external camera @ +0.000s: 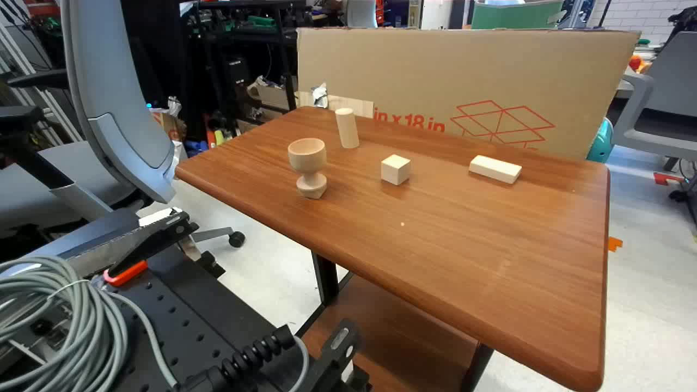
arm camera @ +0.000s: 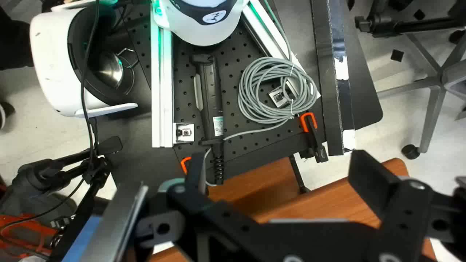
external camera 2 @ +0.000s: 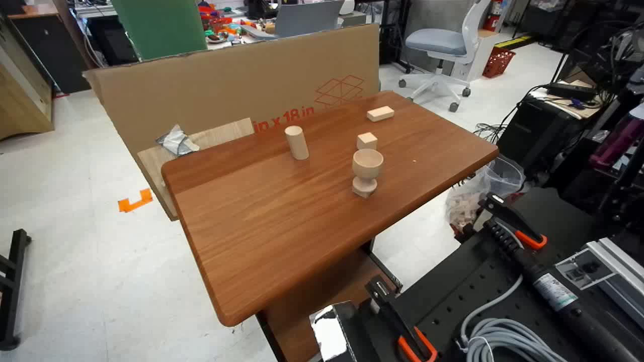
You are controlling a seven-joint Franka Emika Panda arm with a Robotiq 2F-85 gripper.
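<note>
On the wooden table [external camera: 496,261] stands a pale wooden goblet [external camera: 307,157], upright near the edge by the robot's base. Behind it in exterior view 1 is an upright wooden cylinder [external camera: 347,128]. A wooden cube [external camera: 395,170] sits to the goblet's right, and farther right lies a flat rectangular block [external camera: 495,169]. Exterior view 2 shows the cube [external camera 2: 367,141] just behind the goblet [external camera 2: 367,166]. My gripper appears only in the wrist view, fingers wide apart and nothing between them, above the base platform and the table's edge. None of the wooden pieces appears in that view.
A tall cardboard sheet [external camera: 418,72] borders the table's far side. The black perforated base platform [arm camera: 244,150] carries coiled grey cable [arm camera: 249,94], orange-handled clamps and a white headset [arm camera: 52,56]. Much of the tabletop is bare.
</note>
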